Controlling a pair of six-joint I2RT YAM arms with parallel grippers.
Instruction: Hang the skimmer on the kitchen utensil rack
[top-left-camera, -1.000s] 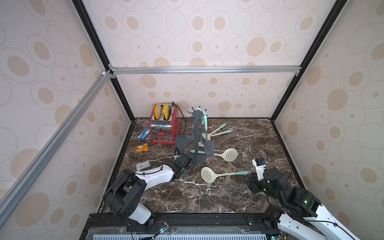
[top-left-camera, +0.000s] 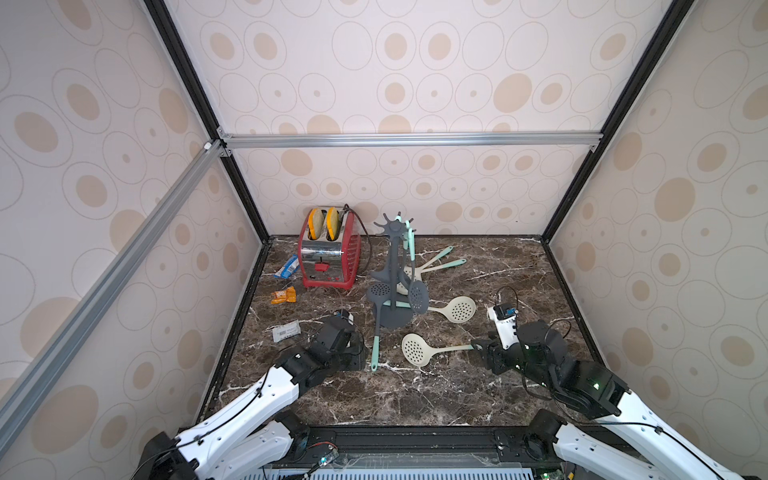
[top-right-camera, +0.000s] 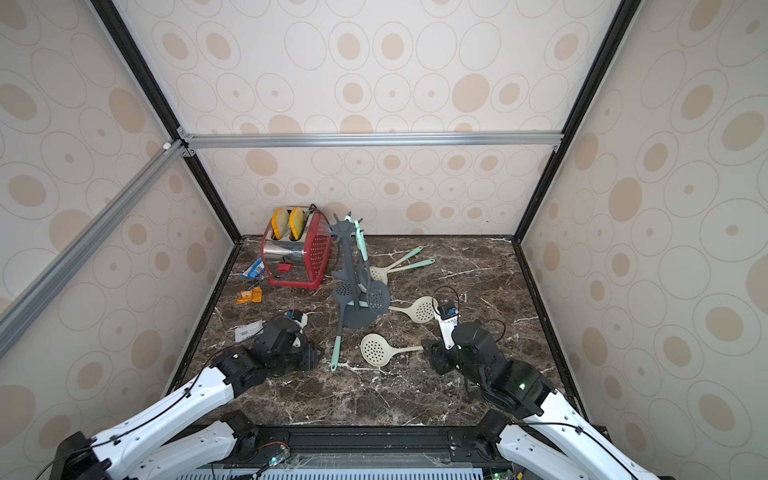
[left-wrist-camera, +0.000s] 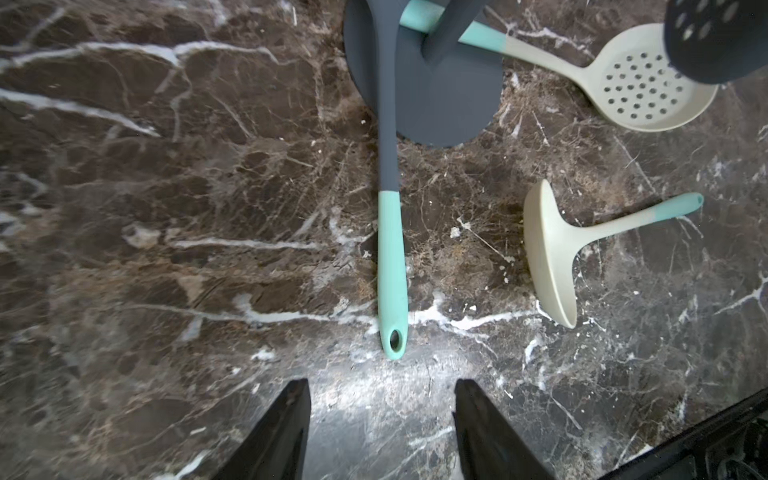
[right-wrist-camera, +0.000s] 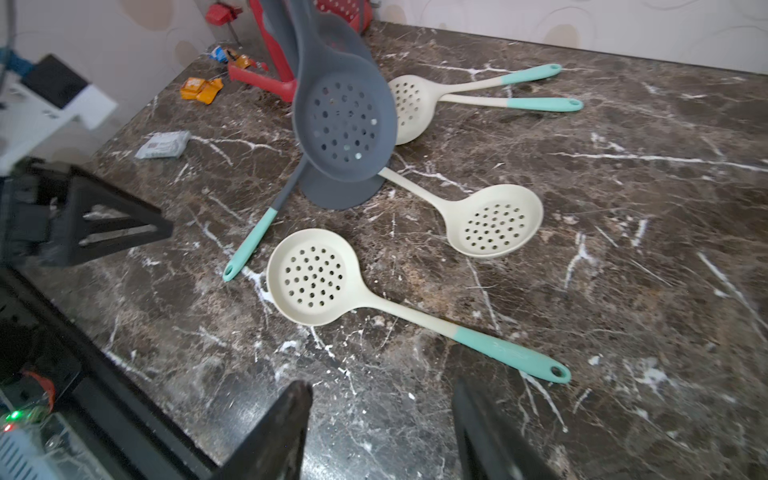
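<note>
A dark rack (top-left-camera: 392, 228) stands at the centre with utensils on and around it. A grey skimmer (top-left-camera: 378, 294) leans at its front, mint handle (left-wrist-camera: 392, 272) pointing toward me on the counter. My left gripper is open just short of that handle's end, nothing between its fingers. A cream skimmer (right-wrist-camera: 312, 276) lies in front of the rack, handle to the right; my right gripper is open near that handle, empty. Another cream skimmer (right-wrist-camera: 496, 220) lies behind it, and a second grey skimmer (right-wrist-camera: 344, 124) is at the rack's right side.
A red toaster (top-left-camera: 345, 264) stands back left, with an orange packet (top-left-camera: 284, 295), a blue packet (top-left-camera: 288, 266) and a white packet (top-left-camera: 286, 331) near it. More cream utensils (top-right-camera: 380, 273) lie behind the rack. The counter's right part (right-wrist-camera: 656, 240) is mostly clear.
My left arm has moved up and toward the front; the grey skimmer at the front has shifted from left of the rack to lie with its handle toward me. My right arm has moved left and slightly up.
</note>
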